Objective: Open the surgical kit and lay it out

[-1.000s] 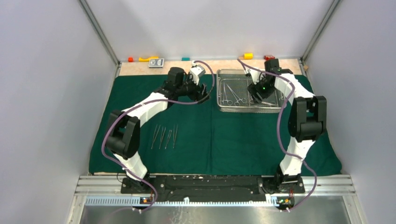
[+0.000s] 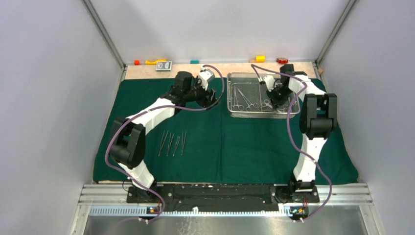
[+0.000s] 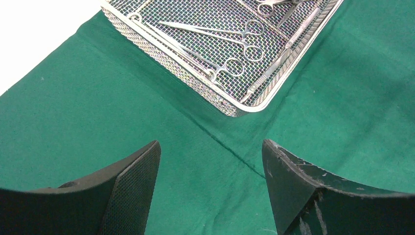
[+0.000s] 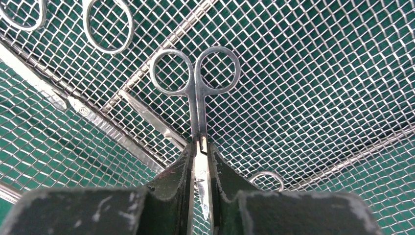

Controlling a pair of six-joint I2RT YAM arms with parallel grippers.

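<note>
A wire-mesh tray [image 2: 240, 115] holds the steel instruments. Over its right part is my right gripper, its narrowed fingers closely flanking the blades of a pair of scissors [image 4: 197, 115]; whether they grip them is unclear. The scissors' ring handles point away from the fingers. My left gripper hangs open and empty above the cloth, left of the tray. Ringed clamps [image 3: 215, 34] and a slim scalpel-like handle [image 3: 266, 76] lie in the tray. Several slender instruments [image 2: 172, 144] lie side by side on the green cloth [image 2: 254, 147] at left.
Near the scissors lie a small pointed instrument [image 4: 151, 117] and a long handle [image 4: 117, 134]. Along the back ledge are a small silver box [image 2: 164, 66] and a yellow block [image 2: 260, 58]. Cloth in front of the tray is clear.
My right gripper has shifted slightly right and toward the front within the tray, and its fingers have drawn closer together. The left arm and the laid-out instruments stay put.
</note>
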